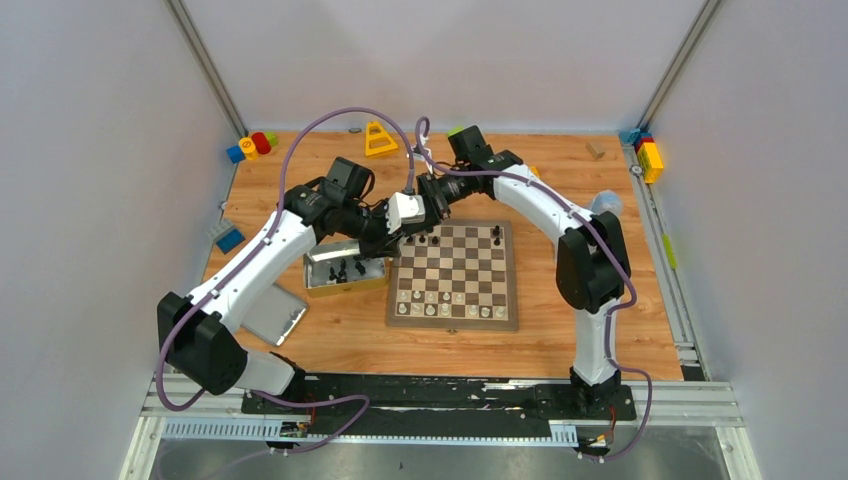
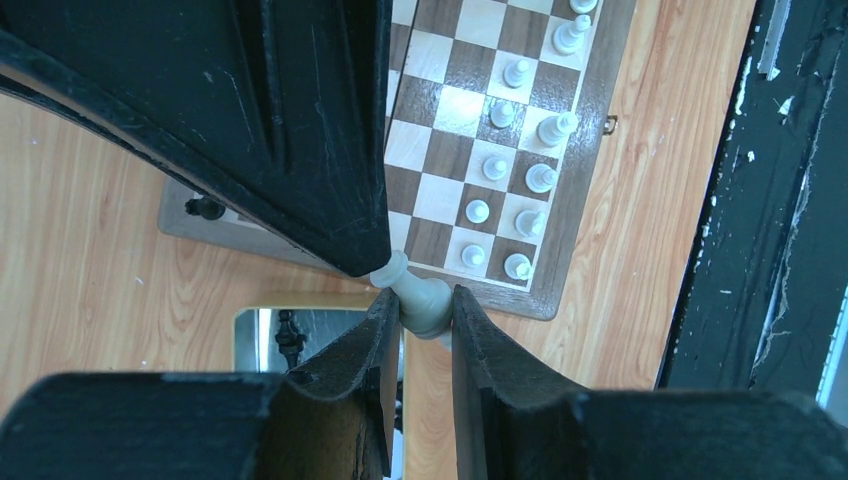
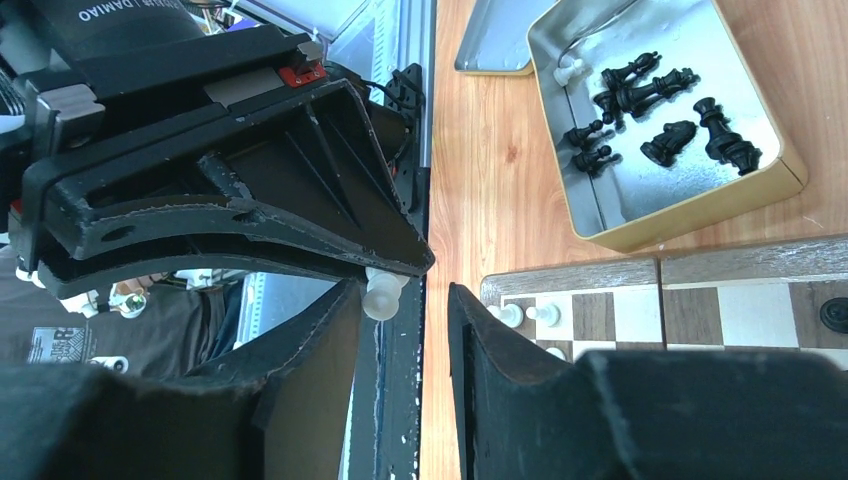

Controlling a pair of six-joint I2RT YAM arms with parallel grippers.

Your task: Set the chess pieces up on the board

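Both arms meet above the back left of the chessboard (image 1: 452,270). In the left wrist view my left gripper is shut on a white chess piece (image 2: 425,300); the large black finger of my right gripper reaches to that piece's top. In the right wrist view my right gripper is part open around the white piece's end (image 3: 382,295); whether it touches is unclear. White pieces (image 2: 558,128) stand in rows on the board's near side, a few black pieces (image 1: 435,240) at the far side.
A tin box (image 3: 680,205) left of the board holds several black pieces and a white one. A grey lid (image 1: 275,315) lies nearer left. Coloured blocks (image 1: 248,147) and a yellow triangle (image 1: 382,140) stand at the back.
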